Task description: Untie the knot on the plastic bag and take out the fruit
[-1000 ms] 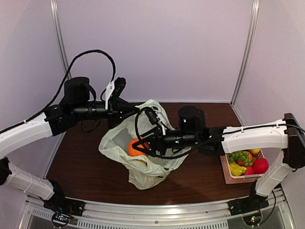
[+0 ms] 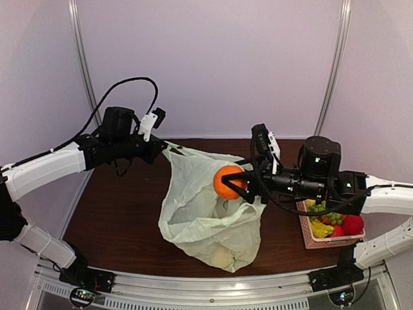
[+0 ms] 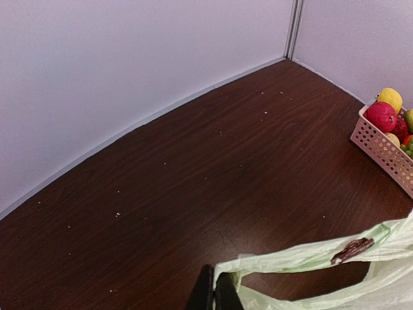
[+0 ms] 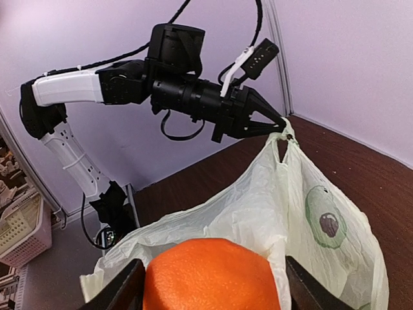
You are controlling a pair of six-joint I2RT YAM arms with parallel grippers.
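Observation:
The pale plastic bag (image 2: pixel 193 239) stretches open between my grippers, its lower part over the table. My left gripper (image 2: pixel 161 143) is shut on a twisted corner of it, seen also in the right wrist view as a white strand (image 4: pixel 287 135) at the fingertips. My right gripper (image 2: pixel 237 183) holds a large orange (image 2: pixel 222 184) at the bag's mouth, partly raised out of it; in the right wrist view the orange (image 4: pixel 210 278) fills the space between the fingers, with bag film beside it. A pale round shape shows through the bag's bottom.
A pink basket (image 2: pixel 326 240) of mixed fruit stands at the table's right, under my right arm. The dark wooden table (image 2: pixel 116 213) is clear on the left and at the back.
My right gripper has moved up and right with the orange. My left gripper has drawn back leftward, pulling the bag's corner, and the bag has spread and shifted right.

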